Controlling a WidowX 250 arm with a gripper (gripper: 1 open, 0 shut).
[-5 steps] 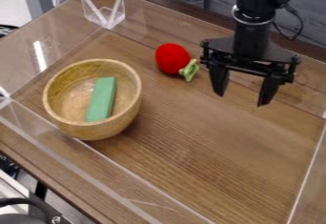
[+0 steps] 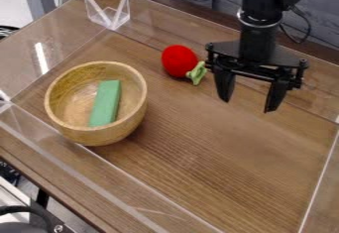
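Observation:
My black gripper (image 2: pixel 251 86) hangs over the right back part of the wooden table, its two fingers spread wide apart with nothing visible between them. To its left lie a red ball (image 2: pixel 180 61) and a small green object (image 2: pixel 197 72), both apart from the fingers. A round tan bowl (image 2: pixel 81 121) at the left holds a green block (image 2: pixel 103 113).
A clear plastic piece (image 2: pixel 106 7) stands near the back left. The front and right of the table (image 2: pixel 225 173) are bare. Beyond the left edge are cables and a light floor.

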